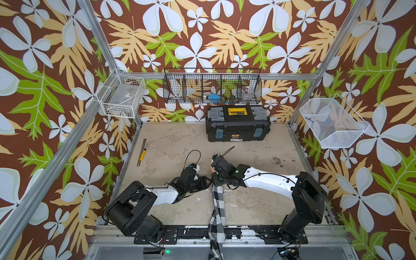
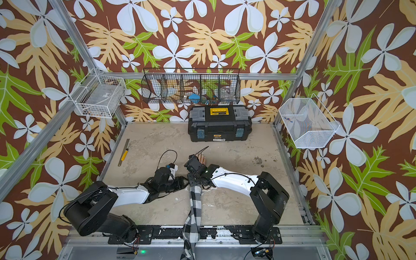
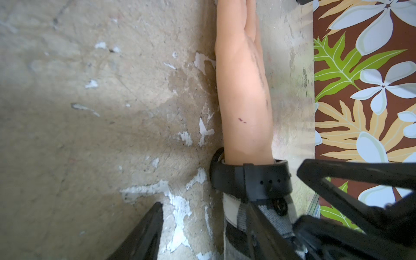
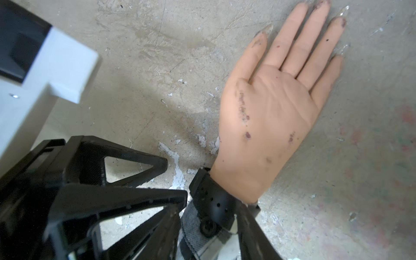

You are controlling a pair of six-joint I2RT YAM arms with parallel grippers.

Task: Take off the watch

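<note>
A hand model [image 4: 268, 112] lies palm up, its wrist in a checked sleeve [image 1: 218, 203]. The watch's black strap [image 3: 231, 177], with a row of holes, circles the wrist at the cuff; the watch face is hidden. To the left of the wrist is my left gripper, part open, its fingertips close beside strap and cuff, with nothing seen held. My right gripper is over the wrist, also part open. Its blurred fingers [image 4: 166, 231] appear on either side of the strap and cuff; whether they touch cannot be told.
A black toolbox [image 1: 238, 130] stands at the back, beneath a black wire basket [image 1: 212, 88]. A knife with a yellow handle [image 1: 143, 154] lies at the far left near a metal strip. White baskets [image 1: 333, 123] hang on the sides. Much of the table is bare.
</note>
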